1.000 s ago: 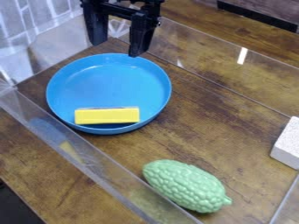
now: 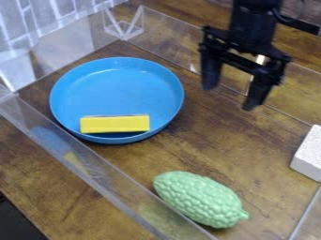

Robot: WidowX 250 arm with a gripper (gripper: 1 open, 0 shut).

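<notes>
My black gripper [image 2: 236,74] hangs in the upper right, above the bare wood to the right of a blue plate [image 2: 113,86]; its fingers stand apart, open, with nothing seen between them. A yellow block [image 2: 114,124] lies in the front part of the plate. A green bumpy vegetable [image 2: 198,198] lies near the front edge, and a white block [image 2: 309,152] sits at the right edge.
Clear plastic walls [image 2: 94,173] border the area at front left and back. The wooden floor [image 2: 213,141] between the plate, the vegetable and the white block is bare.
My gripper has moved right and somewhat down, from over the back of the plate to over the wood beside it. The objects have not moved.
</notes>
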